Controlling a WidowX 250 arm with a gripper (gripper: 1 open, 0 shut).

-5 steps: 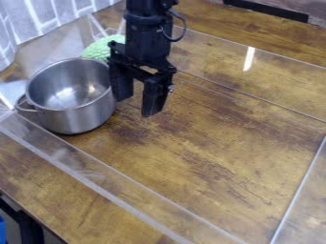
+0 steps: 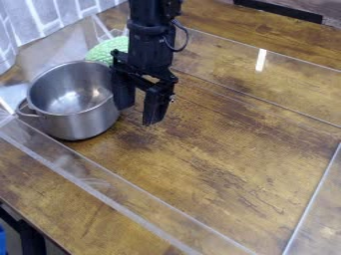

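My black gripper is upright over the wooden table, just right of a large steel pot. Its two dark finger parts stand apart, one by the pot's right rim and the other further right over bare wood, with nothing visible between them. The pot sits at the left with a loop handle on its left side, and it looks empty. A light green round object, too unclear to name, lies behind the pot, partly hidden by the arm.
The wooden table is clear across the middle, right and front. A dark wooden edge runs along the back. Clear strips or panels border the left, front and right.
The gripper has shifted very slightly, its left part a little closer to the pot's rim. The pot and green object look unmoved.
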